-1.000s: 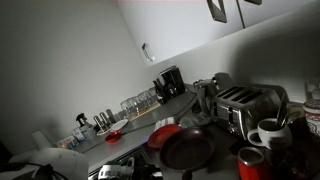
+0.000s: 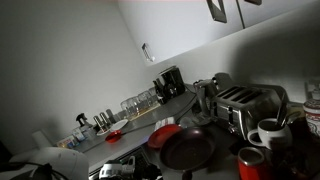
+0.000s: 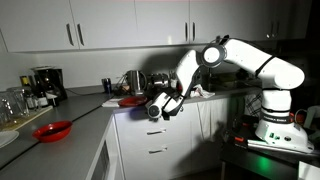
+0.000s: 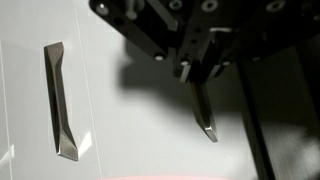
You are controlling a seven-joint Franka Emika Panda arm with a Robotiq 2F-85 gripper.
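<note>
My gripper enters from the top of the wrist view, in front of a pale cabinet front [image 4: 120, 130]. A metal handle [image 4: 203, 110] sticks out from between its dark fingers, which are shut on it. Another metal handle [image 4: 60, 100] stands free to the left. Exterior view 2 shows the arm [image 3: 215, 55] reaching over from the right and bending down to the white drawer fronts below the counter. There the fingertips are too small to make out.
A dark frying pan [image 2: 188, 148] lies on the counter near its front edge, beside a toaster [image 2: 248, 108], a white mug [image 2: 270, 133] and a red can [image 2: 252, 162]. A red bowl [image 3: 52, 130] stands on the left counter. The floor [image 3: 190, 165] before the drawers looks clear.
Only a slight shift shows at the bottom edge of exterior view 1, near the arm. The pan and other counter things have stayed in place.
</note>
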